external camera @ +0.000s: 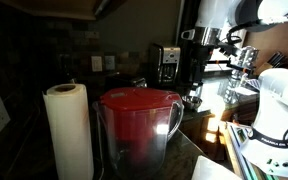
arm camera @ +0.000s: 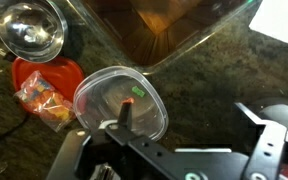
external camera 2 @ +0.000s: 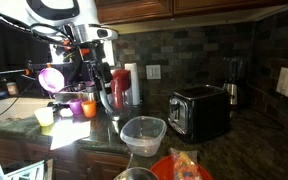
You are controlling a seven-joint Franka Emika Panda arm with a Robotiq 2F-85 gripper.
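My gripper stands open in the wrist view, its dark fingers wide apart with only countertop between them. Beneath and left of it is a clear plastic container (arm camera: pixel 96 96) with small red and green pieces visible in it. A red dish (arm camera: pixel 21 70) holding a candy packet (arm camera: pixel 46 98) lies beside that, and a shiny metal round bowl (arm camera: pixel 31 27) is at the upper left. Exterior view 2 shows the container (external camera 2: pixel 144 130) on the counter, right of the arm, with the red dish (external camera 2: pixel 164 168) nearer the camera. The fingers are too dark to read well in exterior view 1.
A black toaster (external camera 2: pixel 201 112) and a blender (external camera 2: pixel 234 80) stand behind the container. Several cups (external camera 2: pixel 89 108) are at the left. A red-topped pitcher (external camera: pixel 142 125) and a paper towel roll (external camera: pixel 71 130) stand in exterior view 1. Counter at the right is clear.
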